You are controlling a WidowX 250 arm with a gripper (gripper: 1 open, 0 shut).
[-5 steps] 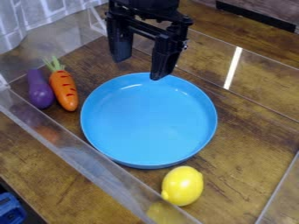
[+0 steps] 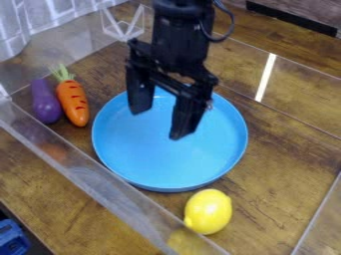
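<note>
My black gripper (image 2: 163, 100) hangs over the back half of a round blue plate (image 2: 160, 159), its two dark fingers spread apart with nothing visible between them. The plate is empty. An orange carrot (image 2: 74, 100) and a purple eggplant (image 2: 42, 100) lie left of the plate. A yellow lemon (image 2: 208, 211) lies at the plate's front right.
Clear plastic walls (image 2: 94, 194) border the wooden work surface (image 2: 273, 149). The wood right of the plate is bare. A dark blue object (image 2: 11, 239) sits outside at the bottom left.
The gripper has moved down in the view, from above the plate's back edge to over the plate. The plate, carrot, eggplant and lemon have not moved.
</note>
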